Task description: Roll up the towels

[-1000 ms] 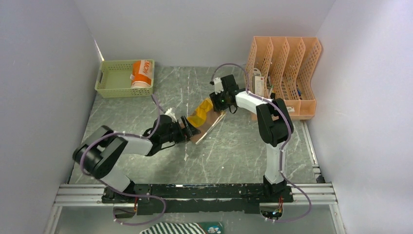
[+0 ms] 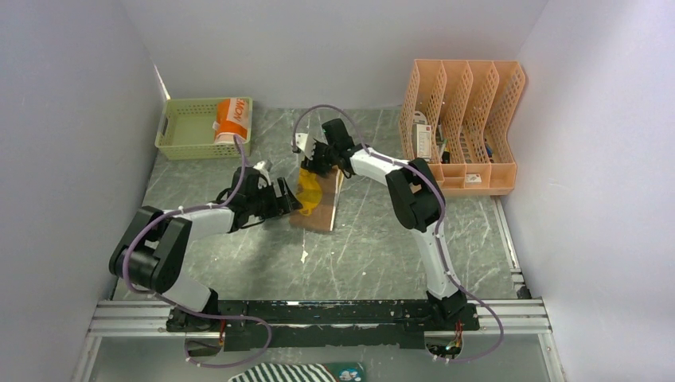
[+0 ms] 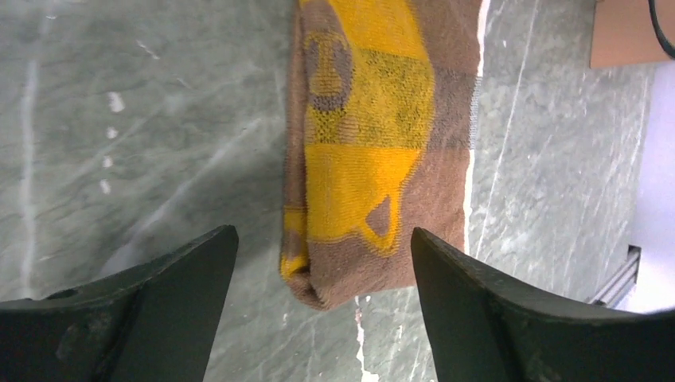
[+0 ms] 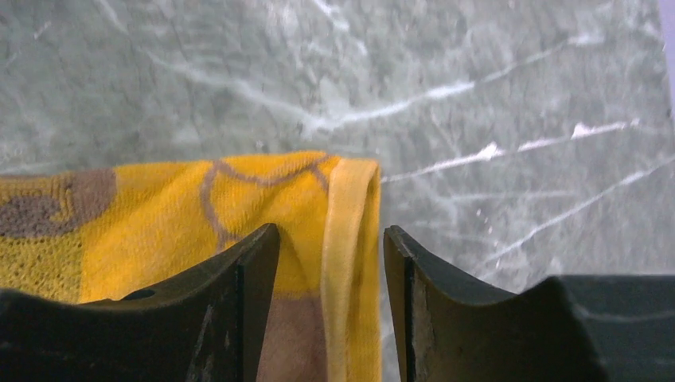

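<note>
The brown and yellow towel (image 2: 320,211) lies folded on the grey table, lengthwise front to back, with a pale edge along its right side. My left gripper (image 2: 288,196) stands open at its front left; in the left wrist view the towel (image 3: 358,159) shows beyond the open fingers. My right gripper (image 2: 314,163) is at the towel's far end, open; in the right wrist view its fingertips are either side of the towel's folded corner (image 4: 346,207).
A green basket (image 2: 179,151) with an orange package stands at the back left. An orange divided organizer (image 2: 470,183) stands at the back right. The front and left of the table (image 2: 366,263) are mostly clear.
The towel has turned from a slant to front-to-back, its far end moving left. My right gripper has moved left with that end; my left gripper has moved left and back since a second ago.
</note>
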